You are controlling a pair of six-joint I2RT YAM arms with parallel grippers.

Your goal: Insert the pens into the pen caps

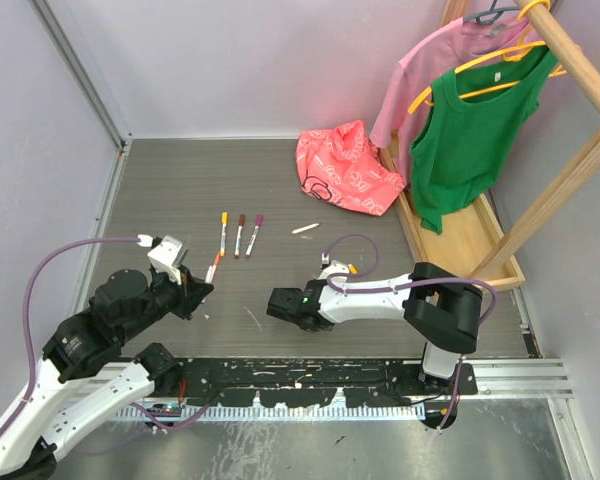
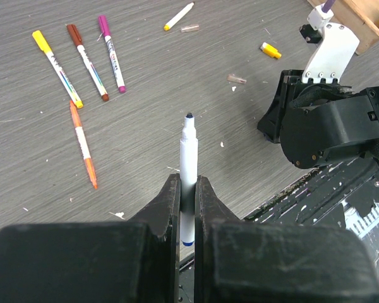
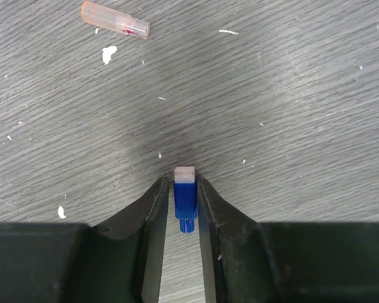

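My left gripper is shut on a white blue-tipped pen (image 2: 188,158), held uncapped. In the right wrist view my right gripper is low over the table, its fingers around a small blue cap (image 3: 186,199); whether they grip it cannot be told. Capped yellow (image 2: 58,71), brown (image 2: 88,65) and purple (image 2: 112,57) pens lie in a row, an orange pen (image 2: 82,145) below them. A clear cap (image 3: 114,20) lies near the blue one.
A yellow cap (image 2: 270,50) and a pale pen (image 2: 179,16) lie farther back. A pink cloth (image 1: 345,165) and wooden clothes rack (image 1: 570,175) fill the back right.
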